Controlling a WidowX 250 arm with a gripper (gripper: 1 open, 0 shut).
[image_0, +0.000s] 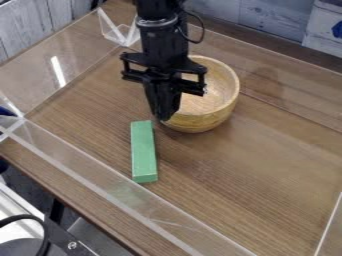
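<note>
The black robot arm (160, 50) reaches down from the top centre, its gripper (166, 108) low at the front left rim of a tan round bowl (214, 98). The gripper looks shut; nothing shows between its fingers, though the tips are small and dark. A green rectangular block (143, 152) lies lengthwise on the wooden table, just in front of the gripper and bowl, apart from them.
The wooden table (254, 180) is clear on the right and at the left. A light wall or edge stands at the back. A black cable and a light frame edge lie at the bottom left.
</note>
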